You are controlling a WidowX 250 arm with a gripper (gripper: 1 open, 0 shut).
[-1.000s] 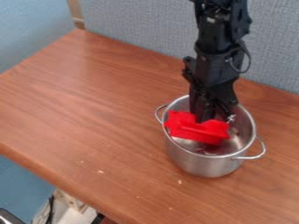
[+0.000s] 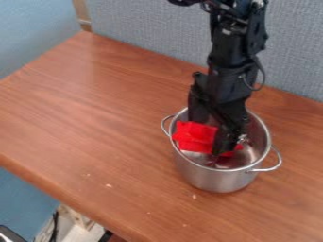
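A stainless steel pot (image 2: 211, 176) with two side handles stands on the wooden table. Inside it lies a red block-like object (image 2: 195, 137), partly hidden behind my gripper (image 2: 220, 137). The black gripper reaches down into the pot over the red object, open; its fingertips are hard to make out against it.
The wooden table (image 2: 89, 113) is clear to the left of the pot. A grey padded wall (image 2: 139, 28) runs along the back. The table's near left edge drops to a blue floor, with cables and pale fittings at the bottom left.
The arm has moved down and slightly left, deeper into the pot, and now covers more of the red object. The red object has shifted a little and sits partly hidden.
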